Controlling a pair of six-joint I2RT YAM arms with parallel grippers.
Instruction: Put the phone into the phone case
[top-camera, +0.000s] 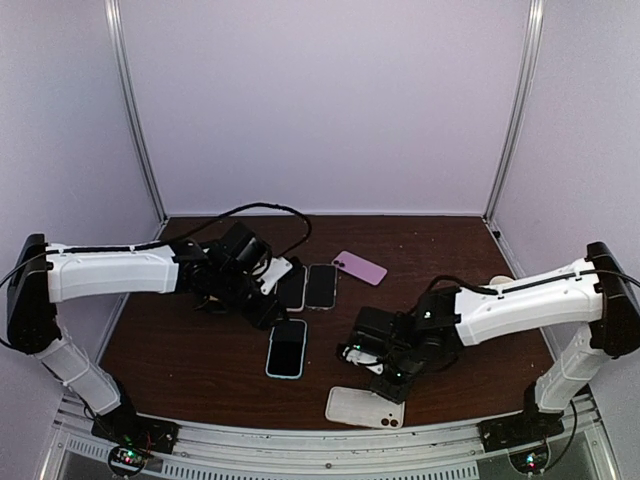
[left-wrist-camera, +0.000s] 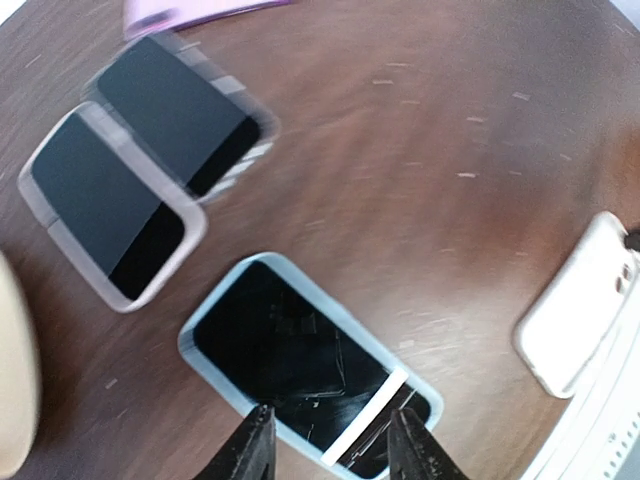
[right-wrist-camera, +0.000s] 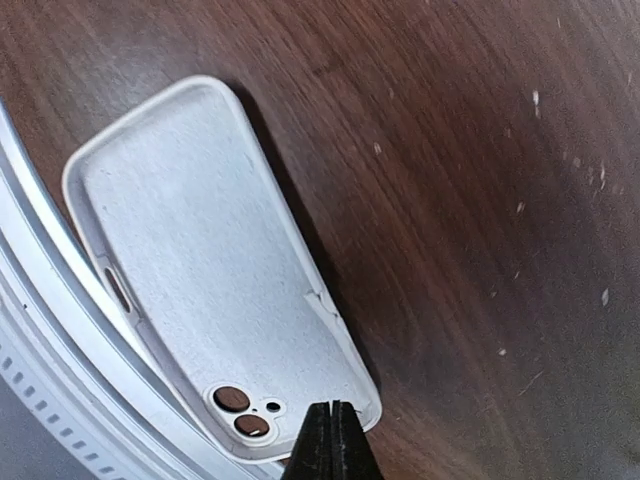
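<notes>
Near the front edge lies the empty white phone case (top-camera: 352, 405), open side up, its camera holes (right-wrist-camera: 240, 410) toward the right. My right gripper is shut with nothing between its fingers, over the case's camera-end corner. A phone in a light blue case (top-camera: 286, 350) lies screen up left of the table's middle. My left gripper stands open over that phone's near end, its fingers (left-wrist-camera: 258, 437) apart and empty. Two more dark-screened phones, one white-rimmed (left-wrist-camera: 105, 205) and one clear-edged (left-wrist-camera: 180, 110), lie side by side behind it.
At the back middle rests a purple phone or case (top-camera: 360, 267). A cream bowl (left-wrist-camera: 15, 370) stands at the left. The metal rail (right-wrist-camera: 60, 310) runs close along the white case's front side. The right part of the table is mostly clear.
</notes>
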